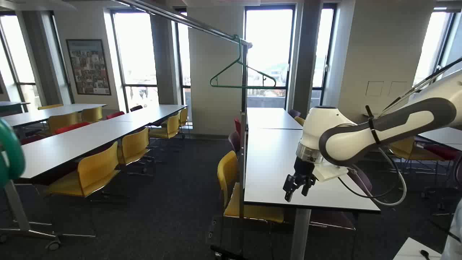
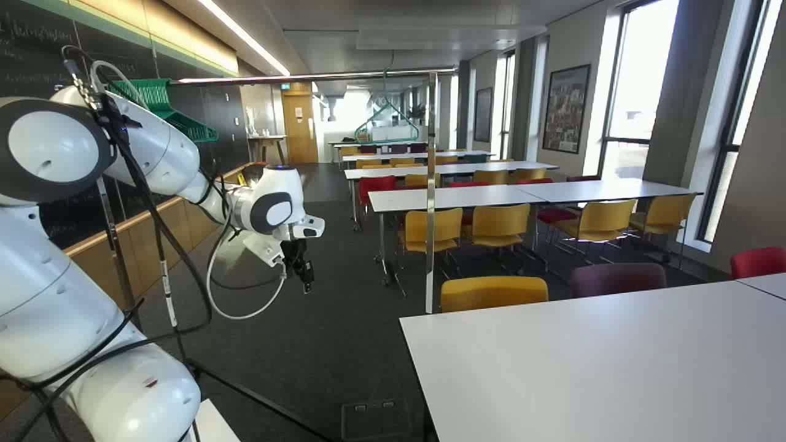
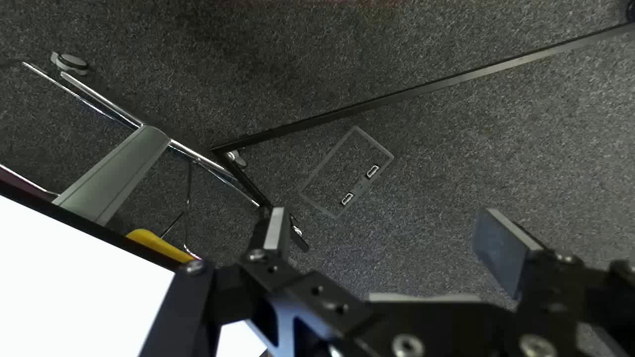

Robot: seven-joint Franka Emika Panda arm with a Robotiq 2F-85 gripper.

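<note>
My gripper is open over the dark carpet, its two fingers set wide apart with nothing between them. In exterior view 1 the gripper [image 1: 297, 193] points downward, lower than and to the right of a green hanger [image 1: 243, 86]. That hanger hangs alone near the end of a metal clothes rail [image 1: 190, 22]. Exterior view 2 shows the same hanger [image 2: 387, 140], well away from the gripper [image 2: 307, 284]. Farther left on the rail hangs a bunch of green hangers [image 2: 158, 96], partly behind the arm. The wrist view shows no hanger.
A rack post [image 2: 431, 221] stands by the near white table [image 2: 589, 353], whose edge also enters the wrist view at lower left. Cables [image 1: 396, 201] loop from the arm. The rack's base bar [image 3: 416, 90] crosses open floor. Yellow chairs stand along the tables.
</note>
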